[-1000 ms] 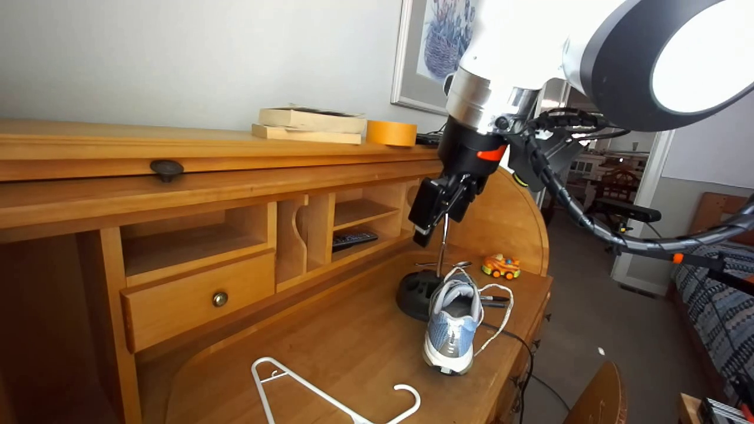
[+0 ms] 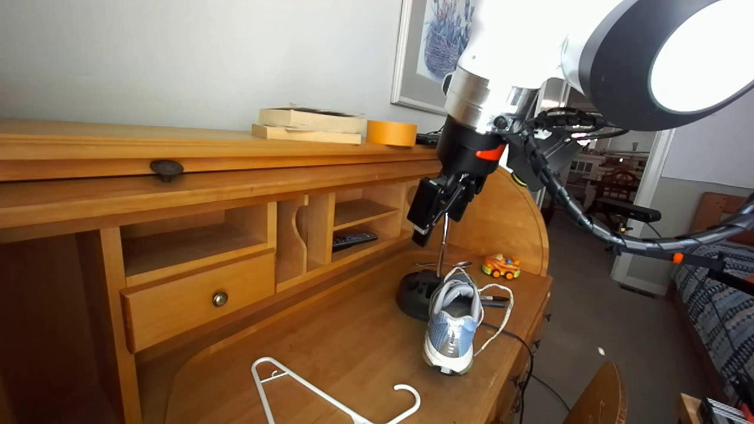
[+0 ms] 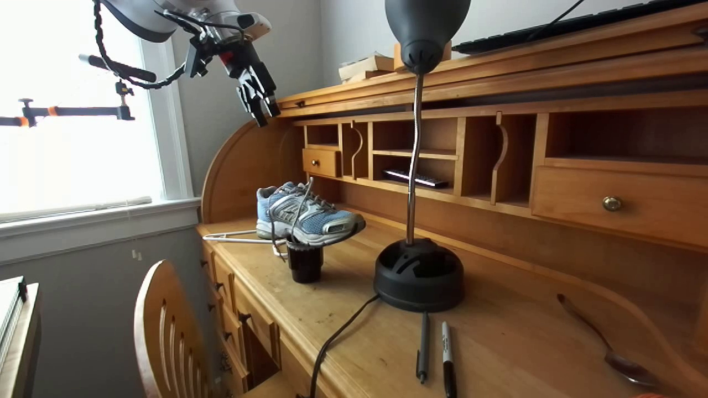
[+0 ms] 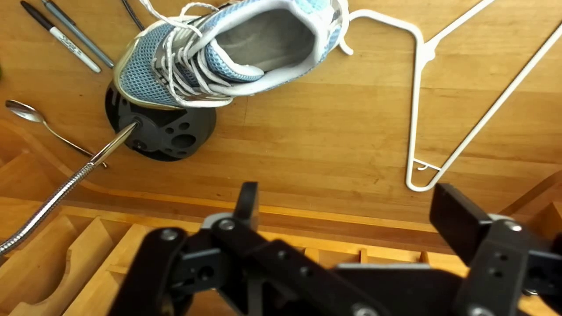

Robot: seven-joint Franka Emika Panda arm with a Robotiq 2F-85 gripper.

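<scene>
My gripper hangs high above the desk, open, with nothing between its spread fingers. Below it on the wooden desktop is a blue and grey running shoe with loose white laces. In the second exterior view the shoe is tilted, its front part propped on a black cup and its toe sticking out past it. A white clothes hanger lies flat by the shoe's heel. The gripper is well apart from both, toward the shelf side of the desk.
A desk lamp with a black base and tall bendable neck stands near the shoe's toe. A pen, marker and spoon lie farther along. A remote sits in a cubby; an orange toy car stands near the desk's end.
</scene>
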